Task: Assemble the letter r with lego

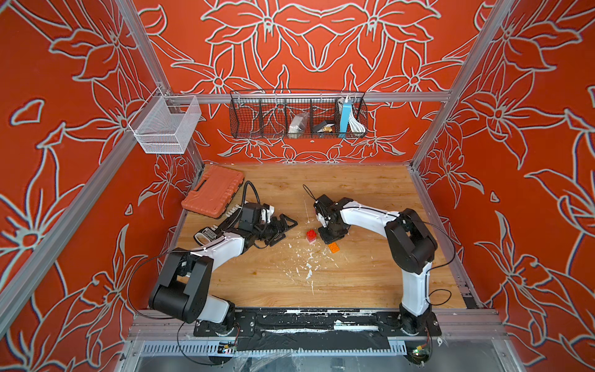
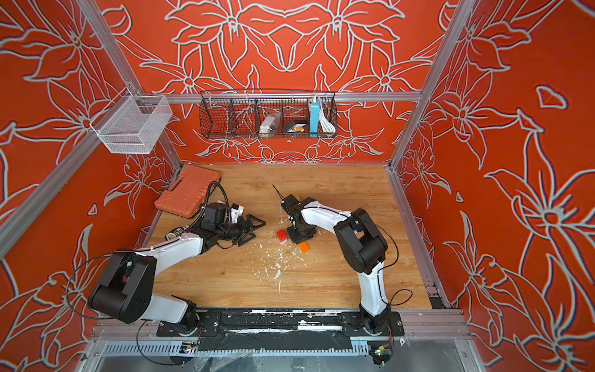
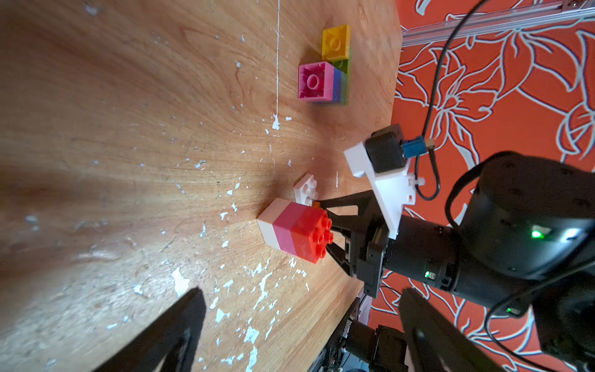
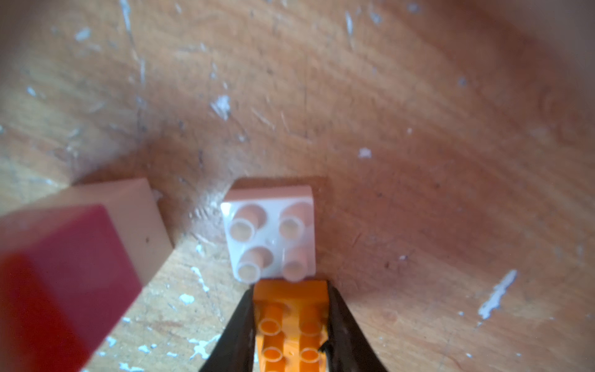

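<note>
Near the table's middle stands an upright stack point(image 3: 294, 229) with red on top, magenta below and pale pink at the bottom. Beside it, my right gripper is shut on an orange brick point(image 4: 291, 292). A flat white brick point(image 4: 269, 232) with studs up meets the orange brick's end; whether the two are joined I cannot tell. My left gripper point(image 1: 287, 231) is open and empty, to the left of the stack. Farther back, the left wrist view shows a cluster of a yellow brick point(image 3: 335, 42), a pink brick point(image 3: 316, 81), and blue and green pieces.
An orange-red case point(image 1: 213, 191) lies at the back left, with a dark tool-like item point(image 1: 207, 234) in front of it. White flakes point(image 1: 308, 270) are scattered before the stack. The table's front and right are clear.
</note>
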